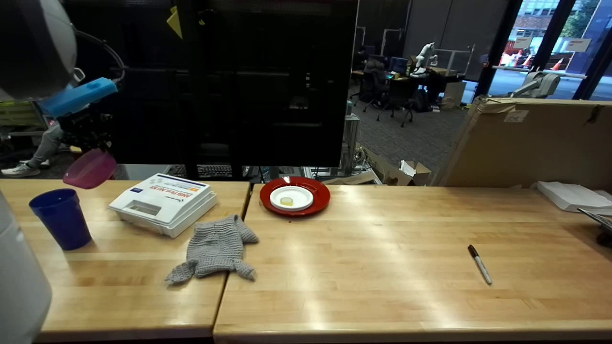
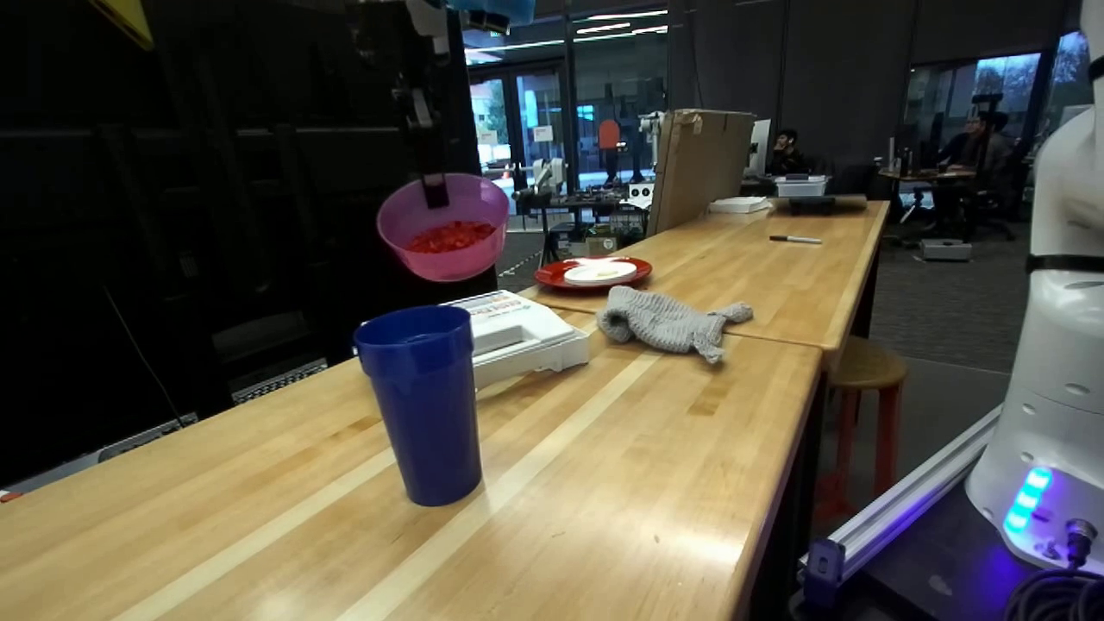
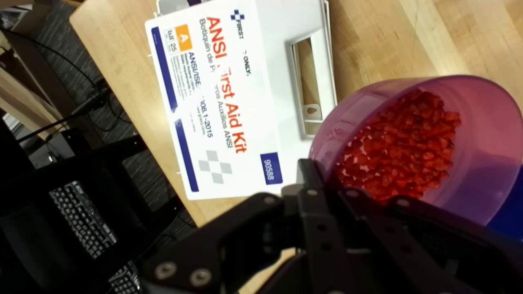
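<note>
A translucent pink bowl (image 2: 414,259) hangs in the air, tilted, its rim pinched by my shut gripper. Small red pieces (image 3: 404,147) lie heaped inside it. In exterior view 1 the bowl (image 1: 90,169) is above and behind a blue cup (image 1: 62,220), which stands upright on the table. The same cup (image 2: 424,414) looks upright in exterior view 2, below the bowl; some of its inside shows. Only a blue corner of the cup (image 3: 512,210) shows past the bowl in the wrist view.
A white first aid kit (image 1: 163,200) lies right of the cup, with a grey knitted cloth (image 1: 216,249) nearby. Farther right are a red plate (image 1: 321,198) bearing a white dish (image 1: 277,196), and a marker (image 1: 480,264). The table's right half is mostly clear.
</note>
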